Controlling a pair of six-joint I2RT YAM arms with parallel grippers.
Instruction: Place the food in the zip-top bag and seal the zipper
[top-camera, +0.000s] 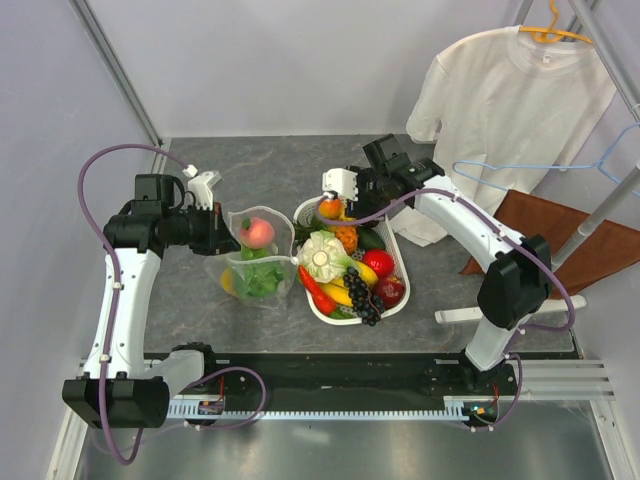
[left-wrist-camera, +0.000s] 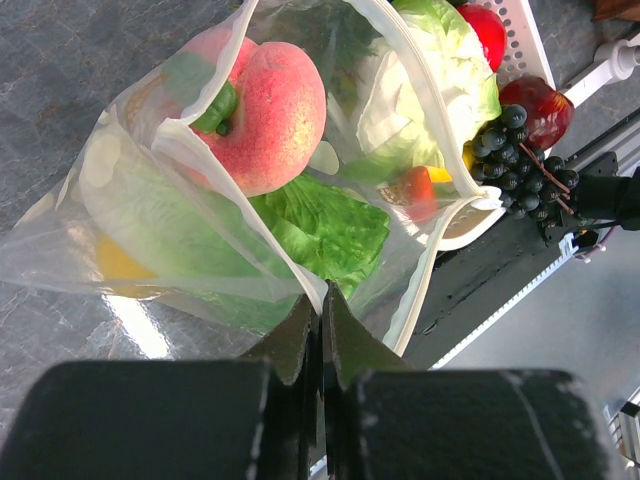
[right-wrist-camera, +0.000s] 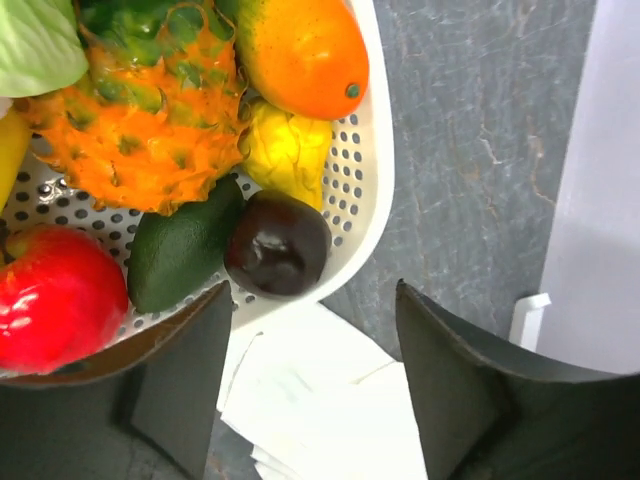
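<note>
The clear zip bag (top-camera: 226, 275) stands open at left, holding a peach (left-wrist-camera: 282, 112), leafy greens (left-wrist-camera: 320, 225) and something yellow. My left gripper is shut on the bag's rim at the near edge. My right gripper hangs part open over the back of the white basket (right-wrist-camera: 365, 220), nothing between its fingers. Below it are a dark round fruit (right-wrist-camera: 278, 242), an avocado (right-wrist-camera: 178, 245), an orange mango (right-wrist-camera: 300, 55), a horned melon (right-wrist-camera: 140, 120) and a red tomato (right-wrist-camera: 55, 300). Cauliflower (top-camera: 322, 257), peppers, bananas and grapes (top-camera: 364, 298) also fill the basket.
A white T-shirt (top-camera: 500, 100) hangs at the back right, its hem beside the basket. A blue hanger and brown cloth (top-camera: 600, 240) are at right. Grey table (top-camera: 250, 165) is clear behind the bag and basket.
</note>
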